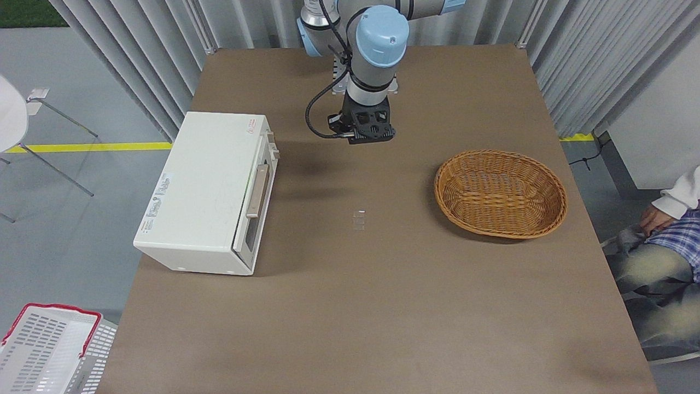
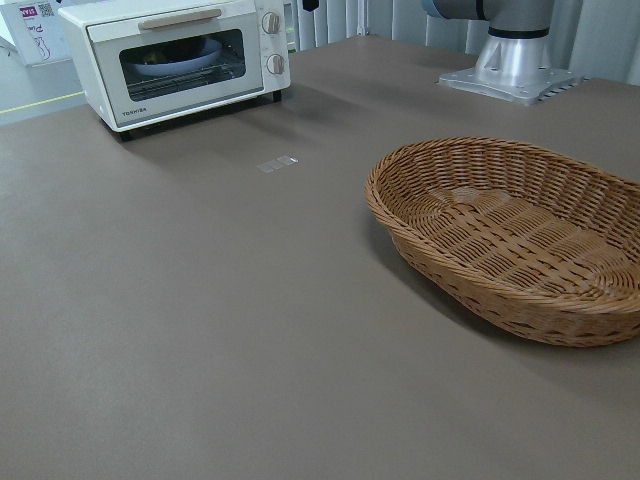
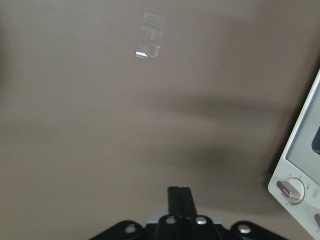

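Observation:
My gripper (image 1: 361, 121) hangs high near the back middle of the table, right of the white toaster oven (image 1: 187, 190). In the wrist view the gripper is shut, fingertips together with nothing visible between them, pointing over bare table. The oven door (image 2: 180, 62) is closed, with a bowl holding something dark behind its glass. The oven's dial (image 3: 295, 190) shows at the right of the wrist view. An empty oval wicker basket (image 1: 500, 193) sits on the right of the table.
Small clear tape pieces (image 1: 359, 220) lie on the table (image 1: 387, 315) between oven and basket. The front is clear. A seated person (image 1: 682, 249) is at the right edge, a white crate (image 1: 49, 348) at lower left.

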